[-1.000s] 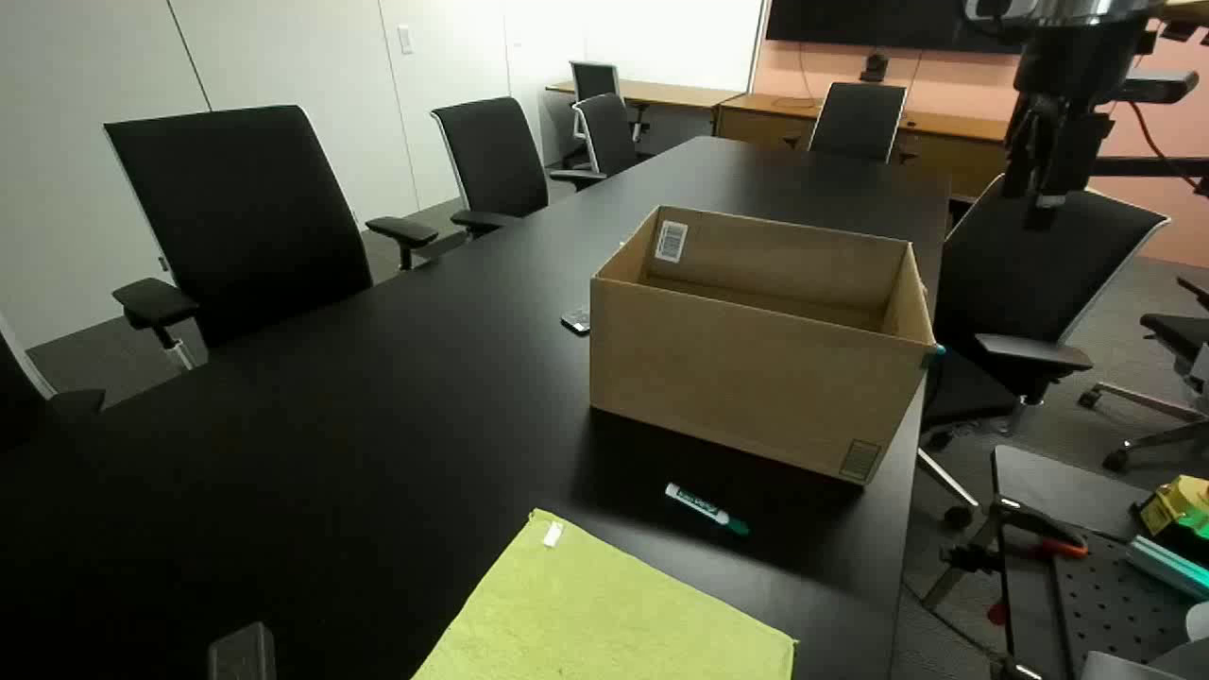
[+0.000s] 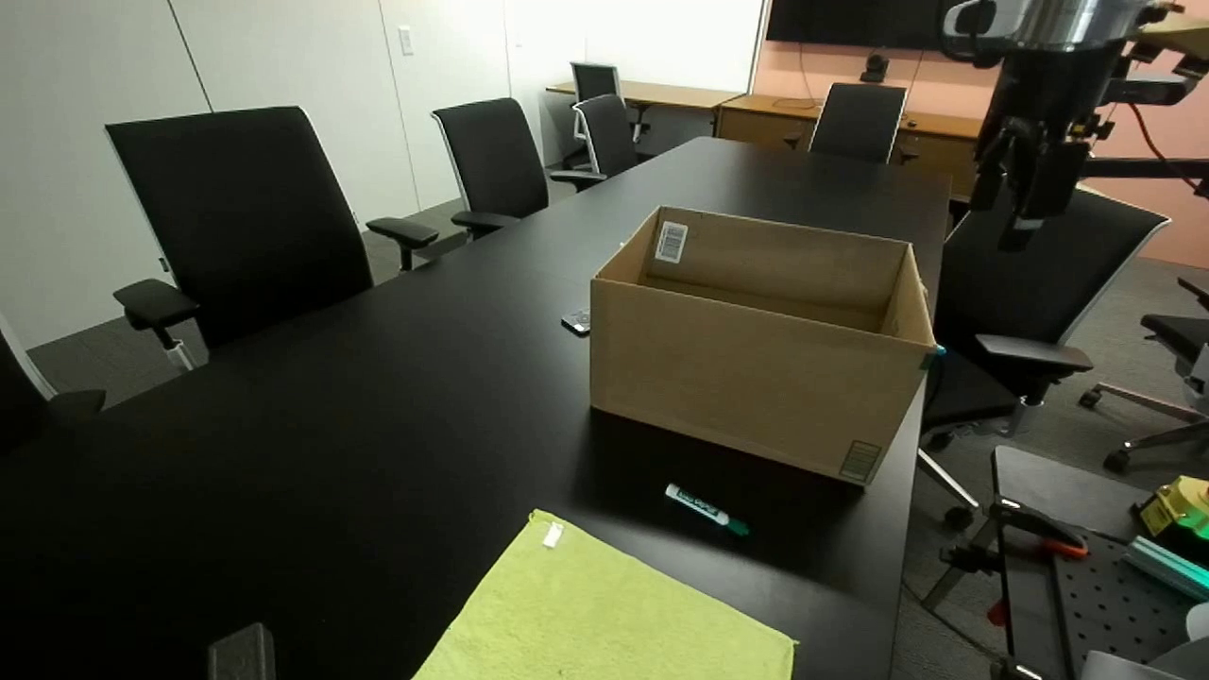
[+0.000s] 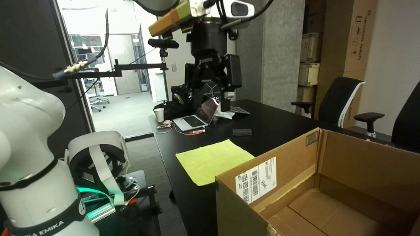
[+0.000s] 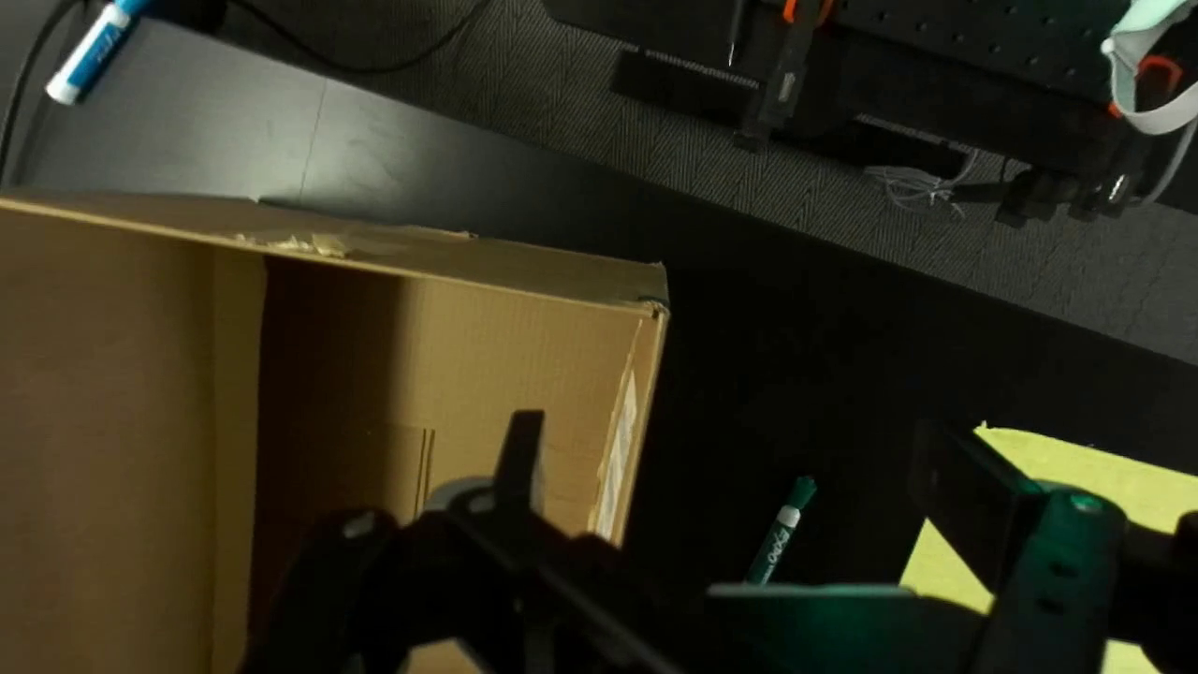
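Observation:
My gripper (image 3: 211, 104) hangs in the air, fingers pointing down and spread wide with nothing between them. In the wrist view the gripper has one finger over the box's inside and the other near the cloth. An open cardboard box (image 2: 754, 368) stands on the black table; the part of its floor that shows is bare. Beside it lies a green marker (image 2: 705, 509), also seen in the wrist view as a marker (image 4: 777, 541) between the box and a yellow-green cloth (image 3: 214, 160). The cloth is spread flat on the table.
A blue marker (image 4: 94, 51) lies on the far side of the box, near the table's edge. A small dark remote-like object (image 2: 577, 322) is behind the box. A laptop (image 3: 195, 120), a cup (image 3: 159, 114) and a dark block (image 3: 242, 132) occupy the table's other end.
In exterior view 1 my gripper has shifted a little to the left and slightly down. The box, the green marker and the cloth have stayed in place.

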